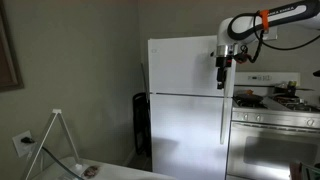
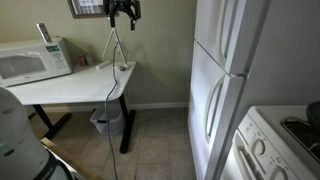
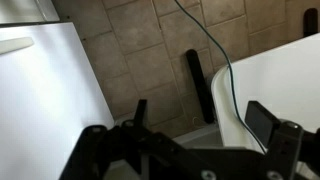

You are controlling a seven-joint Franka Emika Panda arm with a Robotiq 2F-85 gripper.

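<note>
My gripper is open in the wrist view, its two fingers wide apart and nothing between them. Exterior view 1 has the gripper hanging from the arm in front of the white refrigerator, at the right side of its upper door. From the other side, the gripper appears high up, with the white table lower in the picture. Both refrigerator doors look closed. The gripper is not touching the refrigerator.
A white stove with pans on top stands right of the refrigerator. On the table sits a white microwave, with a bin below. A cable runs across the wrist view. Tiled floor lies clear between table and refrigerator.
</note>
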